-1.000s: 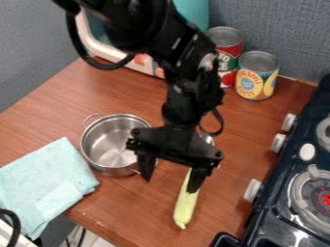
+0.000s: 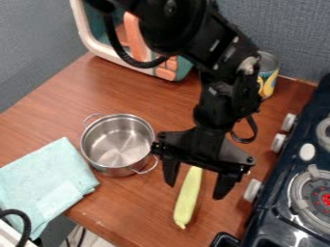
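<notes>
My black gripper (image 2: 196, 178) hangs over a pale yellow-green corn cob (image 2: 186, 203), which lies lengthwise on the wooden table (image 2: 129, 212). The fingers are spread apart, one on each side above the cob's upper end. Just left of the gripper sits a steel pot (image 2: 108, 143) with wire handles. Whether the fingertips touch the cob cannot be told.
A black stove (image 2: 290, 207) with knobs fills the right side. A light blue towel (image 2: 39, 183) lies at the left. Behind the arm stand a can (image 2: 265, 77), mostly hidden, and a white and teal container (image 2: 96, 39).
The arm has shifted right and a little down, its gripper now centred over the cob's upper end and the arm covering more of the cans. The cob looks unmoved.
</notes>
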